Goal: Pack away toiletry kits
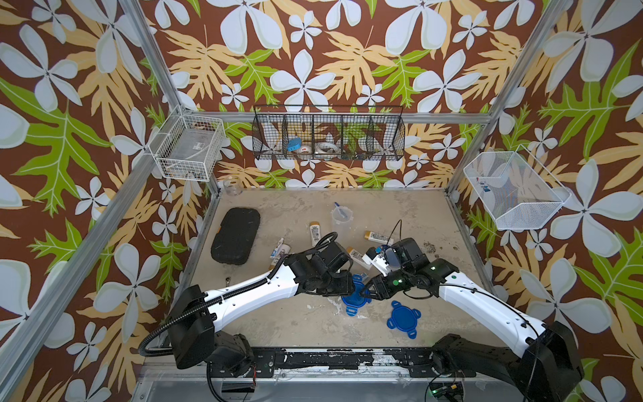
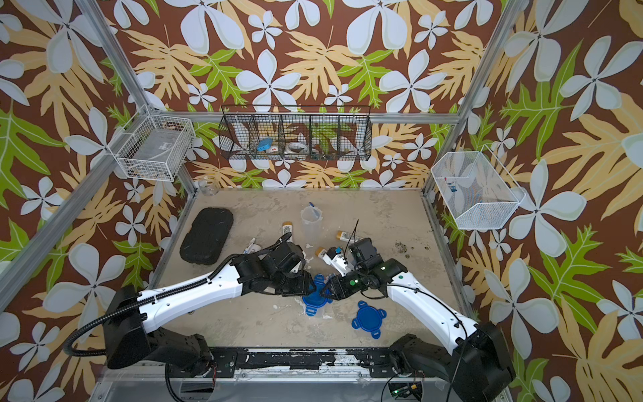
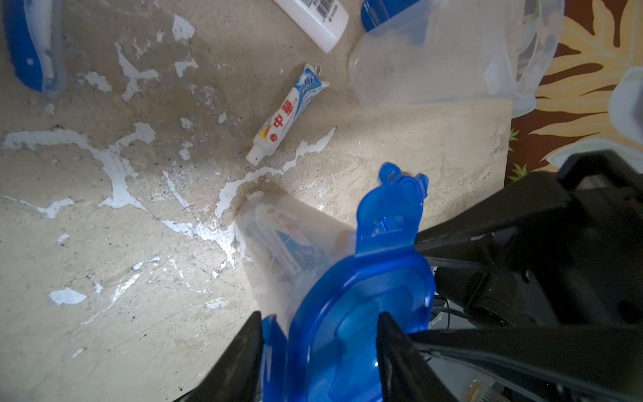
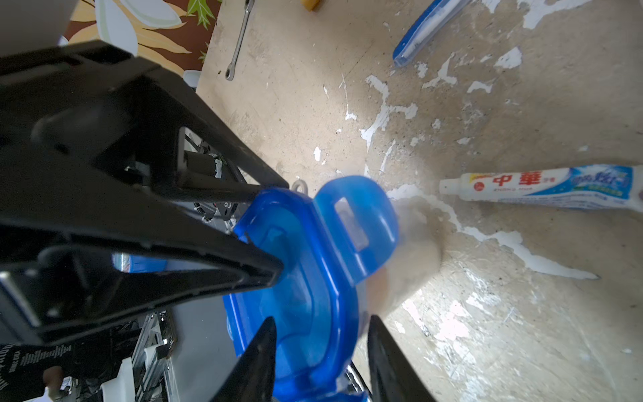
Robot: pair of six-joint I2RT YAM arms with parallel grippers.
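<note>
A translucent container [image 3: 281, 248] with items inside lies under a blue snap lid [image 3: 361, 321], its flaps sticking out. My left gripper [image 1: 341, 284] is shut on the lidded container at the table's front middle. My right gripper [image 1: 371, 288] is at the lid's right side, part open, its fingers against or near the blue rim [image 4: 341, 315]. A toothpaste tube [image 3: 288, 114] lies loose beside the container. Bottles [image 1: 314, 232], a clear cup [image 1: 341, 217] and a second blue lid [image 1: 403, 318] rest on the table.
A black case [image 1: 234, 234] lies at the left. Wire baskets hang at left [image 1: 189, 147], back [image 1: 358, 134] and right [image 1: 515, 191]. The back of the table is mostly clear.
</note>
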